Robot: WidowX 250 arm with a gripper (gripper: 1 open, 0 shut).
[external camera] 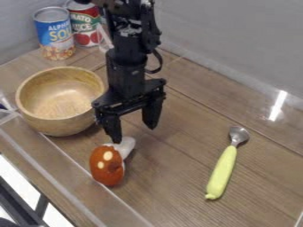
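My black gripper [126,115] hangs just above the wooden counter in the centre, fingers spread open, with nothing seen between them. Below it and slightly left lies a toy mushroom [106,165] with a red, white-spotted cap and a pale stem reaching up toward the fingers. A wooden bowl [42,105] stands left of the gripper.
An Alpha soup can [55,34] and a red-labelled can [87,27] stand at the back left. A yellow-green handled utensil [224,166] lies at the right. The counter [201,97] is bare at the back right, before a grey wall.
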